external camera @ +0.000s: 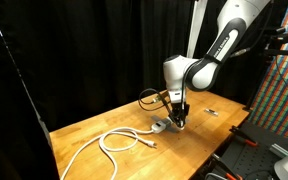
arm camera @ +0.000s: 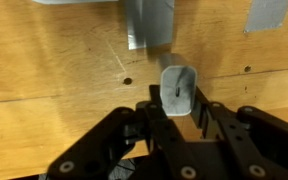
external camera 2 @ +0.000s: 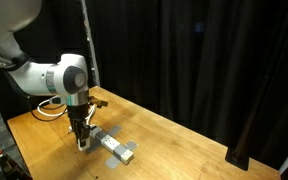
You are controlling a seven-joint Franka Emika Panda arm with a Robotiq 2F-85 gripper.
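Note:
My gripper is shut on a small whitish-grey object (arm camera: 178, 82) with a rounded end; what it is exactly I cannot tell. In exterior view 2 the gripper (external camera 2: 82, 142) points down low over the wooden table, beside the near end of a white-and-grey power strip (external camera 2: 122, 151). Exterior view 1 shows the gripper (external camera: 178, 123) just right of that strip (external camera: 160, 126), and the arm hides part of the area. Whether the held object touches the table is unclear.
A white cord (external camera: 106, 142) loops across the table's left side, with its plug (external camera: 147, 142) lying loose. Grey tape (arm camera: 150, 22) is stuck to the tabletop, with another piece (arm camera: 268, 13) farther right. In exterior view 2, the table's right side is clear.

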